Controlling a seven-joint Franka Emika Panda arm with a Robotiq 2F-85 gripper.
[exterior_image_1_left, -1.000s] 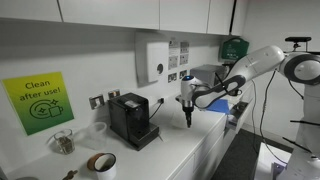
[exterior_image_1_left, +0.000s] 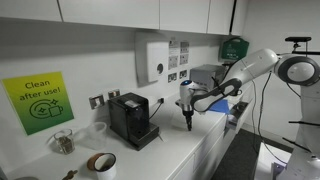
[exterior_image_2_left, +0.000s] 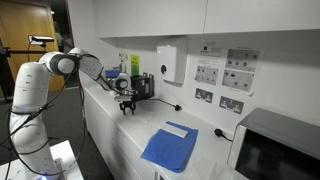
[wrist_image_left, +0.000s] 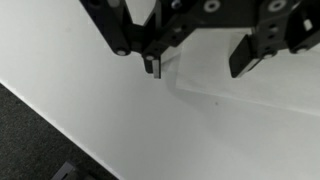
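Note:
My gripper points down at the white counter (wrist_image_left: 110, 90), its two dark fingers standing apart. Between and behind them lies a pale, flat patch (wrist_image_left: 225, 80) with a thin straight edge; whether it is a sheet or part of the counter I cannot tell. No object shows clearly in the gap. In the first exterior view the gripper (exterior_image_1_left: 188, 122) is low over the counter, to the right of the black coffee machine (exterior_image_1_left: 133, 119). The second exterior view has the gripper (exterior_image_2_left: 129, 109) close to the surface, too small for detail.
A blue cloth (exterior_image_2_left: 171, 147) lies on the counter, with a dark microwave (exterior_image_2_left: 277, 150) beyond it. Near the coffee machine stand a mug (exterior_image_1_left: 103, 164) and a glass jar (exterior_image_1_left: 64, 141). The counter's front edge (wrist_image_left: 60, 122) runs close by.
The arm's links have shifted slightly. My gripper has moved a little down toward the counter, and the objects around it have not moved.

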